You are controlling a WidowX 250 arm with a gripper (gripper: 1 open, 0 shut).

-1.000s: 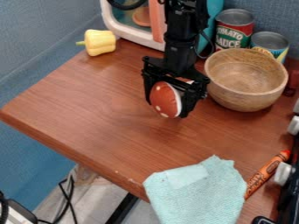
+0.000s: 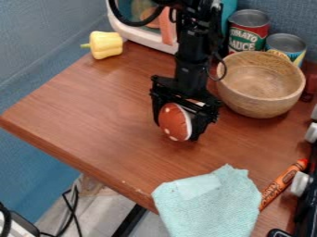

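My black gripper [image 2: 184, 107] hangs over the middle of the wooden table [image 2: 87, 116], with an orange-red oval object [image 2: 175, 120] with white markings between its fingers. The gripper appears shut on it, though the fingertips are partly hidden by the arm and the object. It is left of and a little in front of a wooden bowl [image 2: 261, 88].
A tomato sauce can [image 2: 247, 34] and a second can [image 2: 286, 49] stand behind the bowl. A yellow object [image 2: 104, 44] sits at the back left. A light blue cloth [image 2: 209, 205], an orange wrapped item [image 2: 283, 185] and dark bottles line the front right. The rest of the table's left is clear.
The gripper and the orange-red object have moved toward the front of the table, a little lower in the view. The other things have not moved.
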